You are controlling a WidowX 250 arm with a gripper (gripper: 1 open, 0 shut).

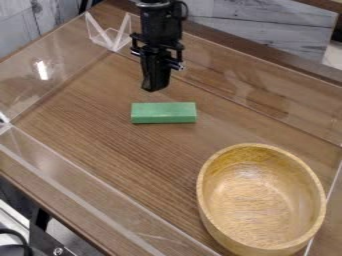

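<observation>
My black gripper (156, 78) hangs above the wooden table at the upper middle, shut, with nothing showing between its fingers. A flat green block (164, 113) lies on the table just in front of and below it, apart from it as far as the view shows. A round pale yellow bowl (261, 200) sits at the lower right.
A clear plastic object (110, 32) stands at the back left. A grey board (254, 25) runs behind the table (107, 170). The left and middle of the tabletop are mostly clear. Dark cables show beyond the lower left edge.
</observation>
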